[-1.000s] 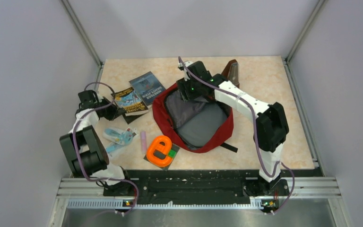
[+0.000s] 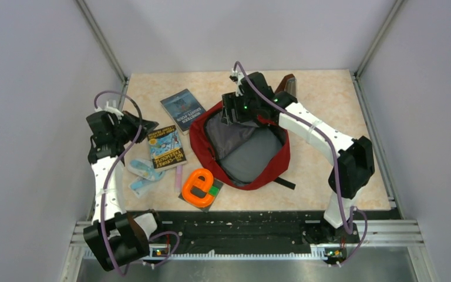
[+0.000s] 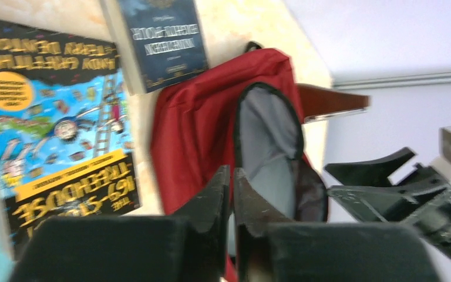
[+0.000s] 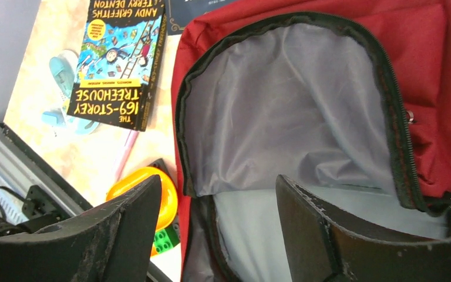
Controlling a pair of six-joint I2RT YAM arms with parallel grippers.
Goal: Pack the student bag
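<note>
The blue-and-black treehouse book (image 2: 167, 148) lies flat, cover up, left of the red bag. Just above its far left corner is my left gripper (image 2: 155, 124). In the left wrist view its fingertips (image 3: 223, 179) are almost together, with only a slim gap; no object shows between them, and the book is off to the left. The red bag (image 2: 196, 136) lies with its grey inside exposed. My right gripper is over the bag opening, fingers spread wide and empty. Behind the treehouse book is a dark blue book (image 2: 182, 110).
Near the front edge, an orange ring-shaped item (image 2: 198, 188) with a green block rests on a dark flat piece. Beside it are a pink stick (image 2: 178, 178) and light-blue items (image 2: 145, 170). The table right of the bag is clear.
The treehouse book was lying farther back; now it is nearer the front. My left gripper has shifted right and back, the right one only slightly.
</note>
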